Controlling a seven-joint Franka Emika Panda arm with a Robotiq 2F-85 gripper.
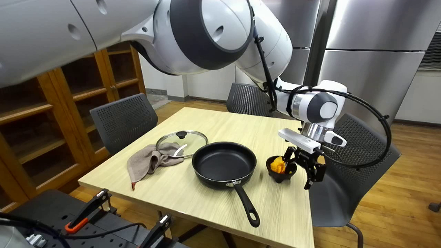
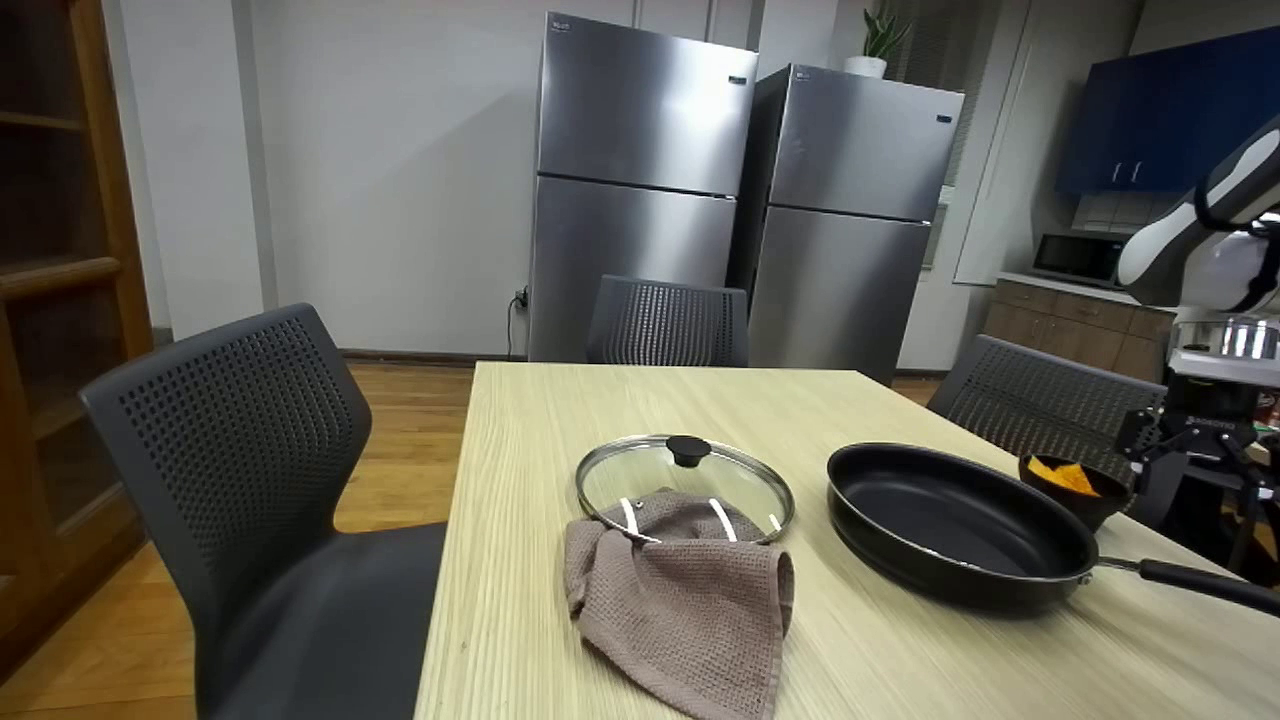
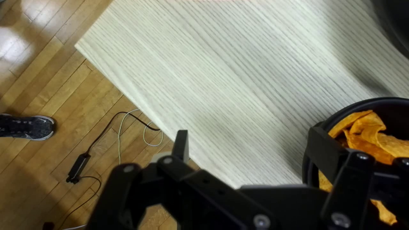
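Note:
Orange chips (image 3: 366, 134) fill part of a small black bowl (image 1: 279, 177) near the table's right edge. My gripper is open at the bowl, its fingers spread wide. In the wrist view one finger (image 3: 324, 151) overlaps the bowl's near side by the chips, while the other finger (image 3: 182, 145) is out past the table edge. Nothing is held between them. Whether the finger touches the chips cannot be told. Left of the bowl sits an empty black frying pan (image 1: 224, 162), its handle pointing to the front.
A glass lid (image 2: 686, 486) rests partly on a crumpled brown towel (image 2: 684, 612), left of the pan. Chairs stand around the table, one chair (image 1: 337, 198) close behind the gripper. The table's back (image 1: 231, 124) is clear.

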